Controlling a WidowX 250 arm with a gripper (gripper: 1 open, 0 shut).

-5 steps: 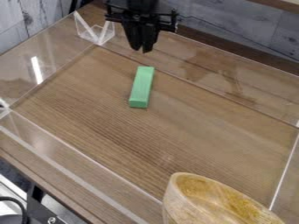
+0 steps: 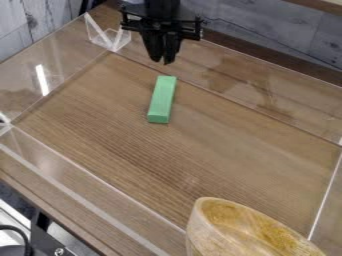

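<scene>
A green rectangular block (image 2: 162,99) lies lengthwise on the wooden surface (image 2: 160,180), upper middle of the camera view. Just beyond it, at the top of the view, my dark gripper (image 2: 164,50) is above the surface, apart from the block. Its fingers are small and dark here, and I cannot tell how far apart they are or whether anything is between them.
A yellow bowl-like object (image 2: 245,230) sits at the bottom right. Clear walls edge the work area, with dark cables at the lower left. The middle and right of the surface are otherwise free.
My gripper has shifted only slightly at the top of the view. The green block and the yellow object have not moved.
</scene>
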